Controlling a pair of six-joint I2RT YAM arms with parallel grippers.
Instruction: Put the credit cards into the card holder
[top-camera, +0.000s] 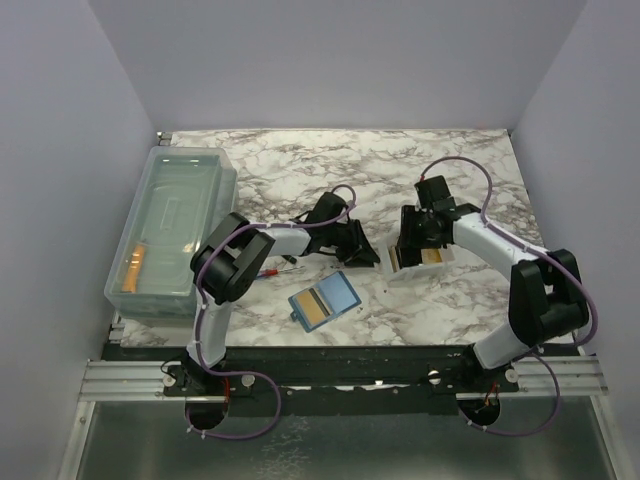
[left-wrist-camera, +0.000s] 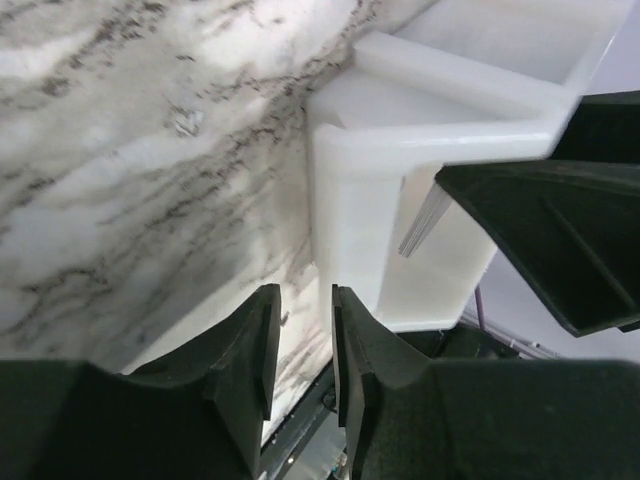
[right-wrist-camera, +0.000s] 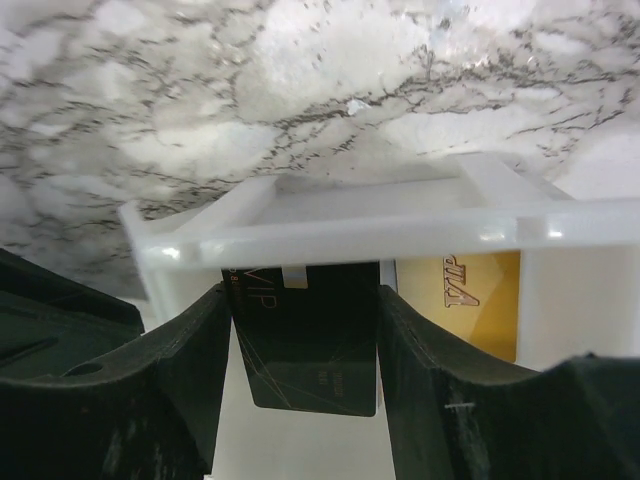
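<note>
The white card holder (top-camera: 390, 258) sits right of centre on the marble table, holding a black card (right-wrist-camera: 305, 340) marked VIP and a gold card (right-wrist-camera: 455, 295). My right gripper is over the holder, its fingers at either side of the black card; whether they grip it cannot be told. My left gripper stands just left of the holder with a narrow gap between its fingertips and nothing visible in it.
A blue-and-tan flat item (top-camera: 340, 293) lies front centre. A large translucent green box (top-camera: 165, 220) fills the left side. A small red-handled tool lies near the left arm.
</note>
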